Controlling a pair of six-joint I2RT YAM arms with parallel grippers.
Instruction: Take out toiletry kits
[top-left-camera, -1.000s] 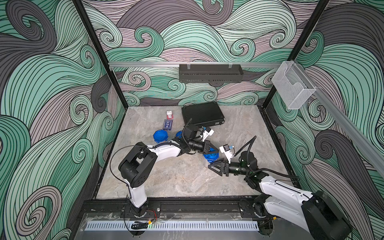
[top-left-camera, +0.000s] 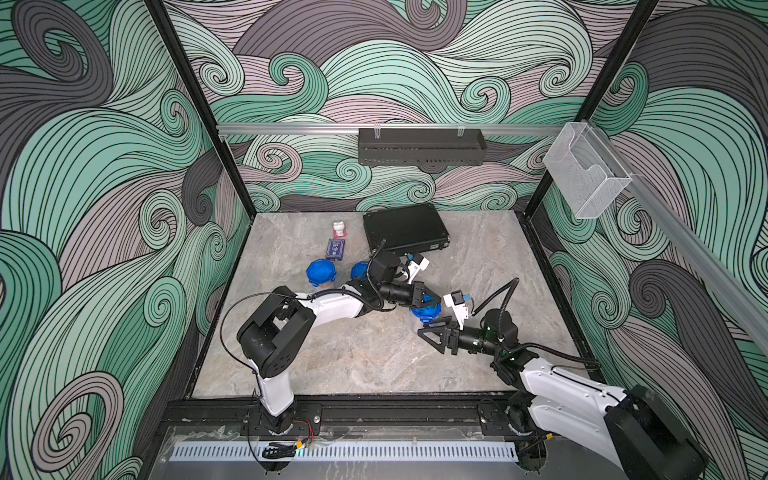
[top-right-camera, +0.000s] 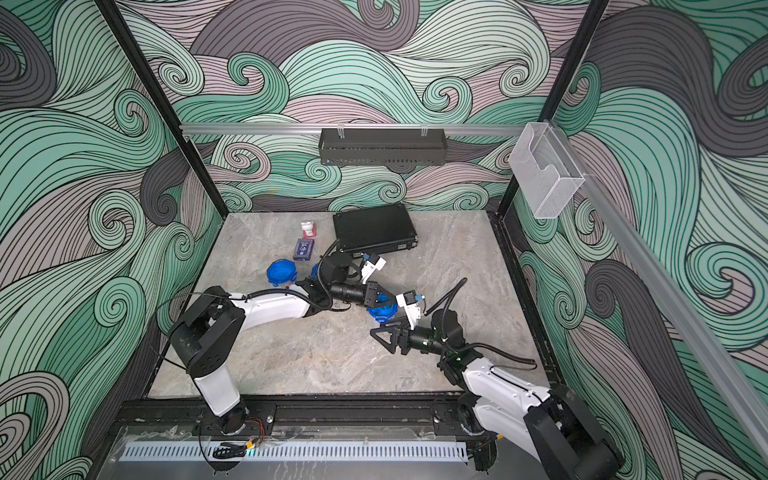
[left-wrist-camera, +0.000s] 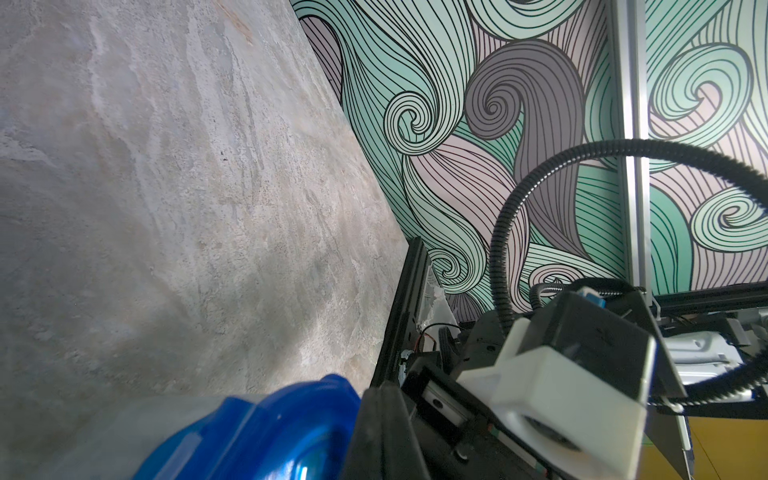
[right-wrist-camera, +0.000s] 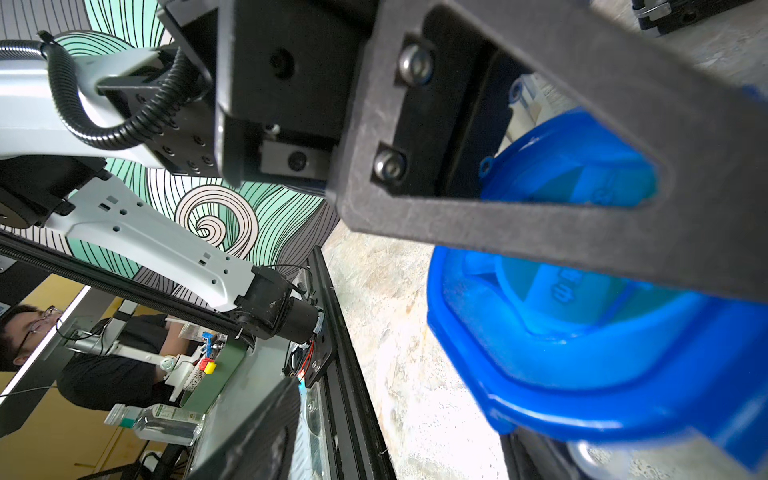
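Three blue lidded toiletry kits show in the top left view: one kit (top-left-camera: 321, 272) at the left, a second kit (top-left-camera: 359, 270) partly behind my left arm, and a third kit (top-left-camera: 426, 313) between both grippers. My left gripper (top-left-camera: 433, 299) is shut at that third kit, its fingers crossing over the blue lid (right-wrist-camera: 552, 360) in the right wrist view. Whether a thin rim is pinched there, I cannot tell. In front of the same kit stands my right gripper (top-left-camera: 426, 336), its fingers (right-wrist-camera: 256, 444) apart, one of them close under the lid's edge.
A closed black case (top-left-camera: 405, 228) lies at the back. Left of it are a dark blue box (top-left-camera: 335, 249) and a small red-and-white item (top-left-camera: 339, 229). A black tray (top-left-camera: 421, 146) and a mesh basket (top-left-camera: 586, 172) hang from rails. The front-left tabletop is clear.
The left gripper and the third kit have shifted slightly right together. My right arm has also shifted a little right. The other two kits have stayed put.
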